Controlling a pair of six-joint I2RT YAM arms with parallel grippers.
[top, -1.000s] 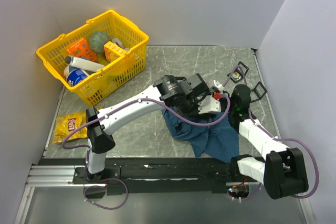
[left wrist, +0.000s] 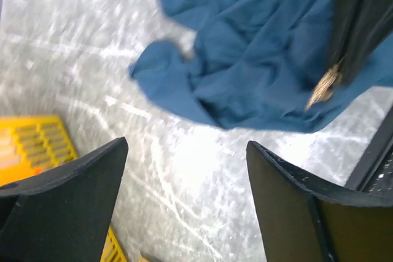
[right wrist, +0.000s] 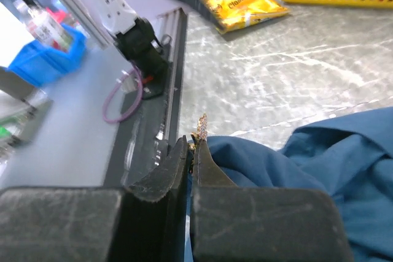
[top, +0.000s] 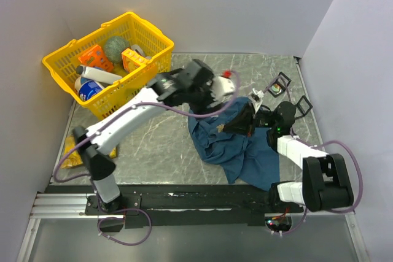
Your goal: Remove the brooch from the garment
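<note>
A dark blue garment [top: 233,151] lies crumpled on the marbled tabletop. My right gripper is shut on a small gold, glittery brooch [right wrist: 201,127], which sticks out past its fingertips. In the left wrist view the brooch [left wrist: 323,88] shows at the right gripper's tip, over the blue cloth [left wrist: 245,72]. Whether it touches the cloth or is clear of it, I cannot tell. My left gripper stands open and empty, with bare tabletop behind the gap; the top view shows that arm blurred, over the garment's upper left edge.
At the upper left stands a yellow basket [top: 161,59] filled with several items. A yellow snack bag [right wrist: 242,5] lies on the left of the table, partly hidden by the left arm in the top view. Bare table lies between basket and garment.
The left arm has swung left and up, away from the garment's middle. My right gripper has moved slightly to the back over the garment, and the gold brooch now shows at its tip.
</note>
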